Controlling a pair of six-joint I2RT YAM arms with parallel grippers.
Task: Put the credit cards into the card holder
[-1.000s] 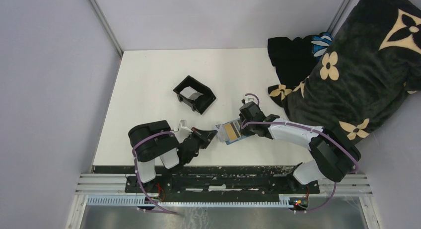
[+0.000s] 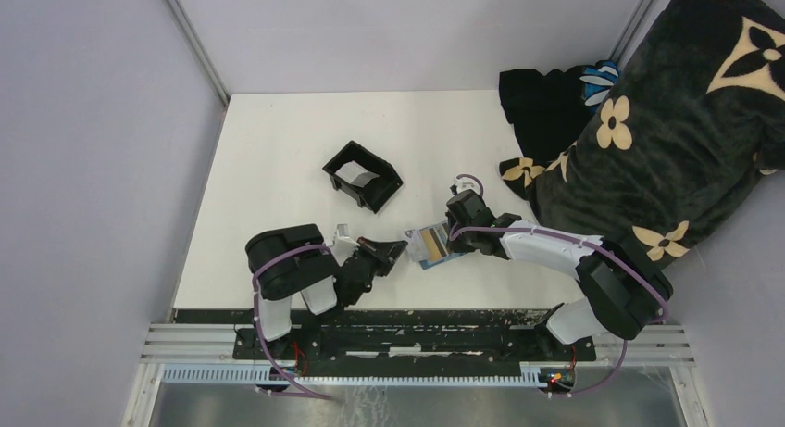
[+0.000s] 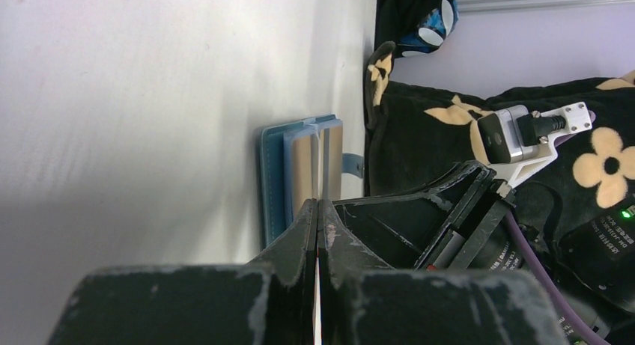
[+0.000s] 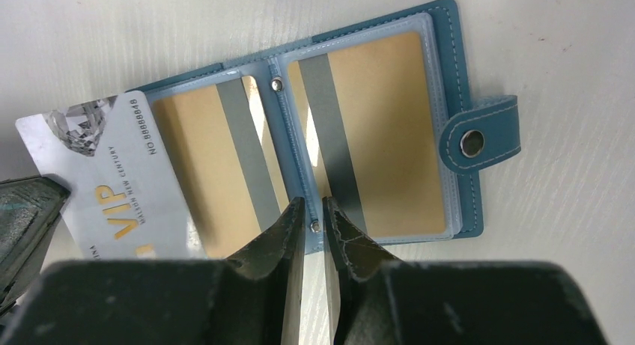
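Note:
In the right wrist view, the blue card holder (image 4: 457,57) lies spread flat, a gold-and-grey card showing in each half. A white VIP card (image 4: 112,173) overlaps its left half at the outer side; whether its edge is under the clear sleeve I cannot tell. My left gripper is shut on that card, which shows edge-on as a thin pale strip in the left wrist view. Over the holder's middle fold, my right gripper stands slightly open, with only a narrow gap and nothing held between its fingers.
Behind the holder, a black box (image 2: 375,194) contains white cards (image 2: 355,174). A dark flowered cushion (image 2: 639,149) and black cloth (image 2: 546,107) fill the right side. The table's left and back are bare.
My left arm has shifted slightly to the right, bringing the white card a little farther over the holder. The right arm looks unmoved, as does the box.

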